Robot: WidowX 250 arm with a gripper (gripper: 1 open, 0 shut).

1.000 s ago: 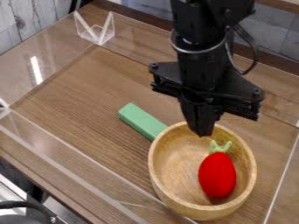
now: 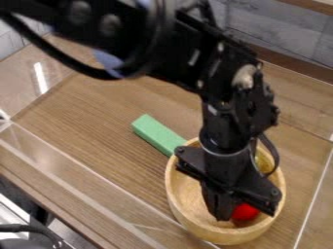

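Observation:
My black gripper (image 2: pixel 225 180) is low inside a round wooden bowl (image 2: pixel 196 219) at the lower right. Its fingers straddle or sit over a red object (image 2: pixel 244 211), mostly hidden beneath them; I cannot tell whether they touch it. A yellow-green thing (image 2: pixel 267 160) shows at the bowl's back, behind the gripper. A green bar (image 2: pixel 156 133) lies on the wooden table outside the bowl, at its upper left.
The wooden table (image 2: pixel 72 126) is clear on the left. The arm covers much of the upper middle of the view, and free table shows at the back right.
My gripper has come down and forward into the bowl, now covering much of the red object that was in plain view before.

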